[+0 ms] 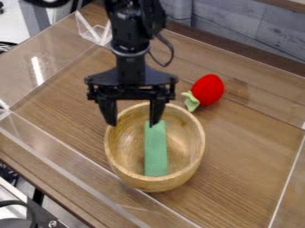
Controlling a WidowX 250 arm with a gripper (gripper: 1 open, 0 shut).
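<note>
My black gripper (130, 101) is open, its fingers spread over the back left rim of a wooden bowl (185, 160). A green elongated block (155, 153) lies inside the bowl. A red object with a pale green end (206, 90) lies on the table behind the bowl, to the right of the gripper.
The wooden table (251, 160) is clear at the right and at the far left. A raised wooden edge (238, 18) runs along the back right. A cable shows at the lower left edge.
</note>
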